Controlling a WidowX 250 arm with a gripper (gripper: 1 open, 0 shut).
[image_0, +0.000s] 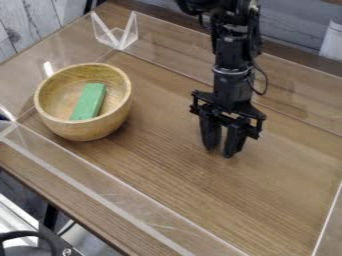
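The black gripper (222, 134) hangs low over the middle of the wooden table (174, 200), its fingertips at or just above the surface. The fingers are dark and overlap in this view, and I cannot make out anything held between them or how far apart they are.
A tan bowl (112, 108) with a green block (88, 100) in it sits to the left. A clear angular object (115, 35) stands at the back left, and a white object (331, 40) at the back right. The front and right of the table are clear.
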